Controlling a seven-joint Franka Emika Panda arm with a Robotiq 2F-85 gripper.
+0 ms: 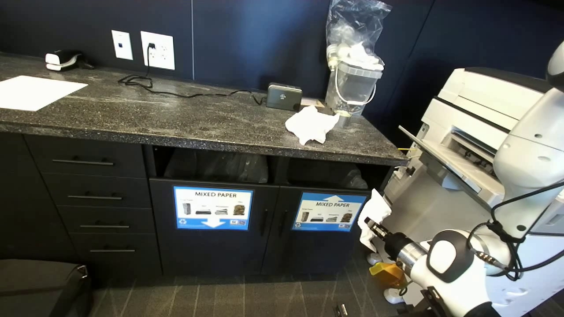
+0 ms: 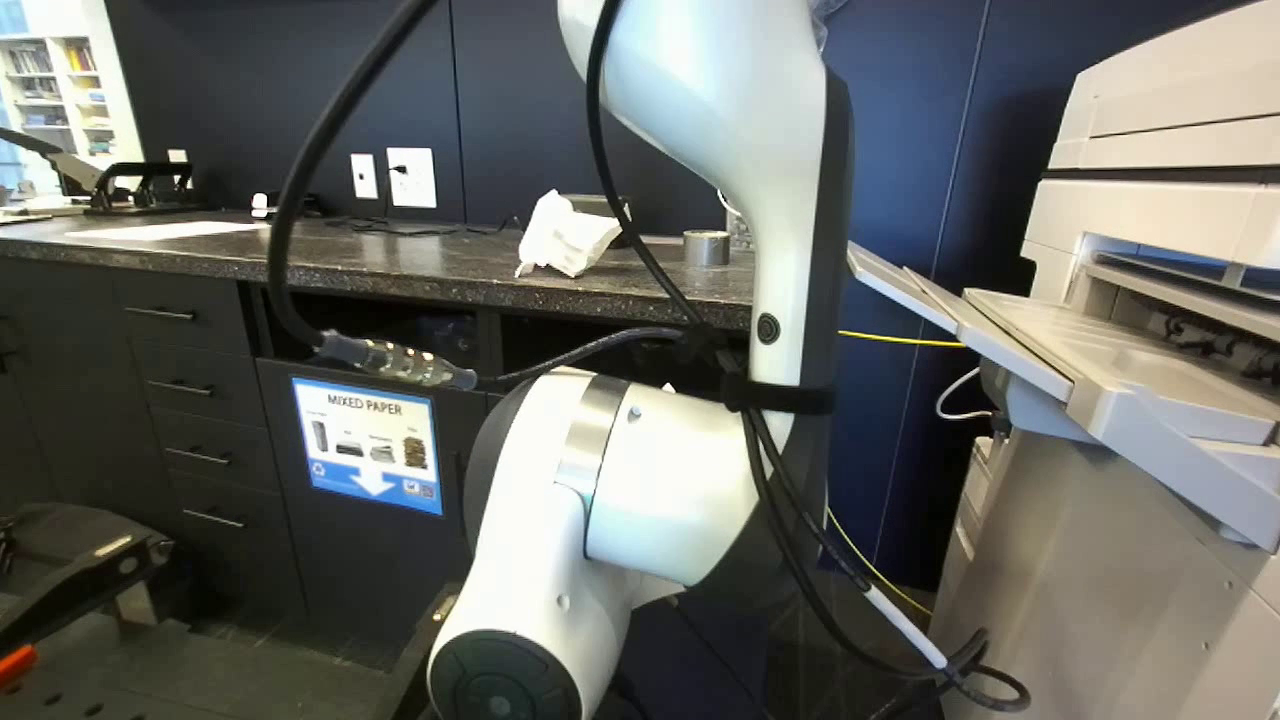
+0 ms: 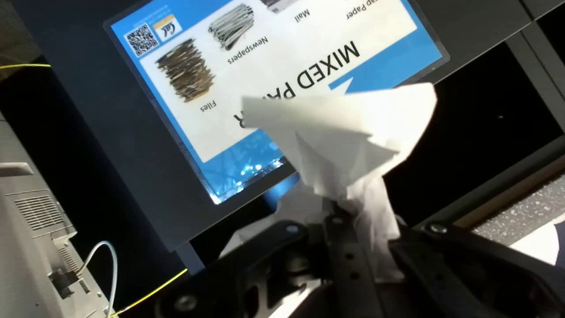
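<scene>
A crumpled white paper (image 3: 339,138) is pinched in my gripper (image 1: 371,224), which is shut on it. In exterior view 1 the paper (image 1: 375,212) hangs in front of the right cabinet's edge, below counter height and near the printer. The wrist view has it spread above the black fingers (image 3: 341,233), partly covering a sign. A second crumpled white paper (image 1: 312,125) rests on the dark counter (image 1: 211,119) near its right end. In exterior view 2 the arm hides my gripper, while the paper on the counter (image 2: 566,235) shows beside the arm.
Two cabinet doors carry mixed paper signs (image 1: 213,208) (image 1: 328,211), with open slots (image 1: 322,171) above them. A clear bucket (image 1: 353,87) and a small grey box (image 1: 283,97) stand at the counter's back. The printer (image 1: 465,137) rises close to the arm on the right.
</scene>
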